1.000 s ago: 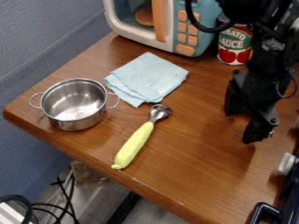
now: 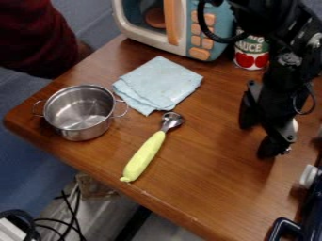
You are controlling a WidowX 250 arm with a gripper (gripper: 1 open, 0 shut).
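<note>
My black gripper (image 2: 259,132) hangs low over the right side of the wooden table (image 2: 201,188); whether it is open or shut is unclear, and a small pale object shows partly behind it. Left of it lies a spoon (image 2: 172,121) with a yellow handle (image 2: 143,156). A steel pot (image 2: 79,112) stands at the left, with a folded blue cloth (image 2: 157,83) behind the spoon.
A toy microwave (image 2: 164,26) and a red-labelled can (image 2: 250,57) stand at the back. A dark red sleeved arm (image 2: 38,33) reaches in at top left. Black equipment (image 2: 289,231) lines the right edge. The front middle is clear.
A person's red-sleeved arm has come in at the top left. My arm has shifted slightly, and the pale object behind it shows differently.
</note>
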